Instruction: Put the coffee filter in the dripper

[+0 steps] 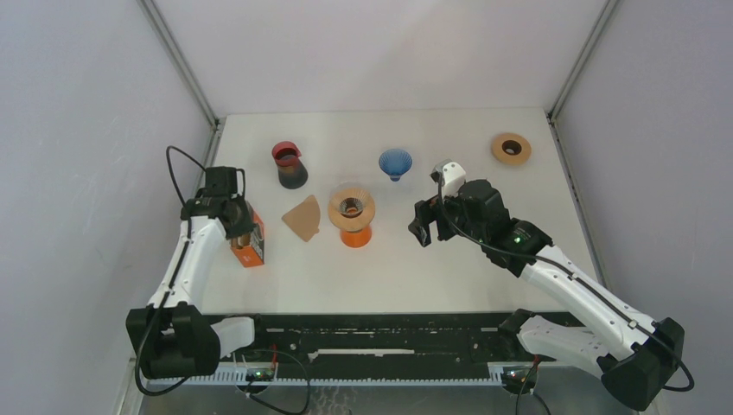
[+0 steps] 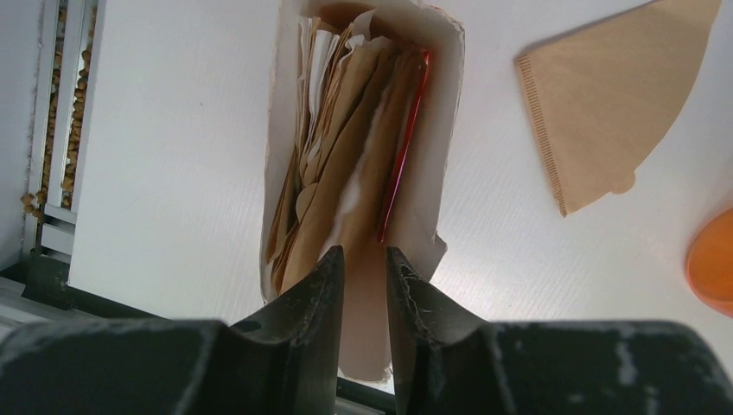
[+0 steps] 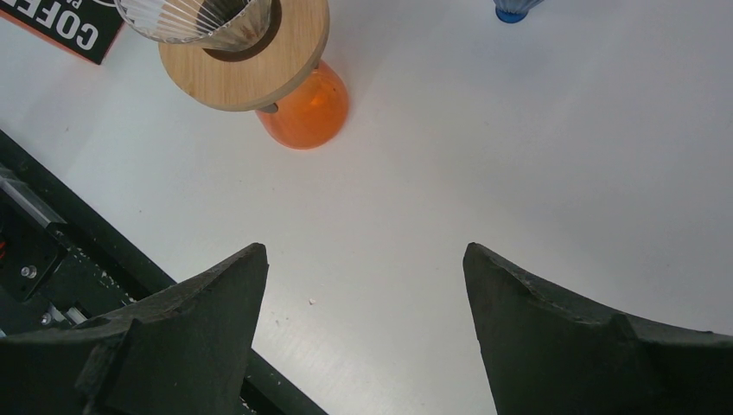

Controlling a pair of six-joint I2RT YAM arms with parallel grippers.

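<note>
Several brown paper filters [image 2: 341,151] stand inside the open box [image 2: 438,138] in the left wrist view. My left gripper is over that box, its fingers a little apart with nothing seen between them. One loose filter [image 1: 302,218] lies flat on the table right of the box. The clear ribbed dripper [image 1: 351,206] sits in a wooden ring [image 1: 344,222] on an orange-based server [image 1: 356,239]; no filter shows inside it. My right gripper stands open and empty above the table, right of the dripper.
A red-and-dark pitcher [image 1: 290,166] stands behind the loose filter. The blue dripper [image 1: 395,162] is at the back middle, and another wooden ring [image 1: 511,149] lies at the back right. The front middle of the table is bare.
</note>
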